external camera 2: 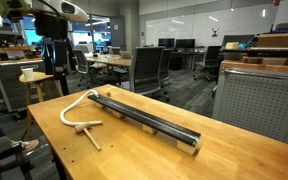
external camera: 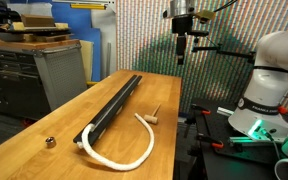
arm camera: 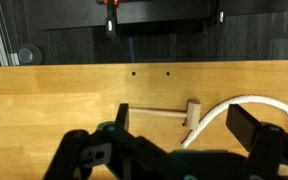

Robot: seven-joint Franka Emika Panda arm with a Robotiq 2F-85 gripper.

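My gripper is open in the wrist view, its two black fingers wide apart with nothing held between them. In exterior view 1 the same gripper (external camera: 181,62) hangs well above the right side of the table. A wooden mallet (arm camera: 193,115) lies on the tabletop, its thin handle pointing left in the wrist view. Curving beside it is a white rope (arm camera: 246,98); exterior view 1 shows that rope (external camera: 120,164) running to the near end of a long black rail (external camera: 109,107). Wooden blocks support the rail (external camera 2: 149,118) in exterior view 2.
A small round metal piece (external camera: 50,142) sits on the table left of the rail. Bare wooden tabletop (external camera 2: 224,153) stretches around the rail's far end. Behind the table stands a grey cabinet (external camera 2: 249,93); office chairs are in the background.
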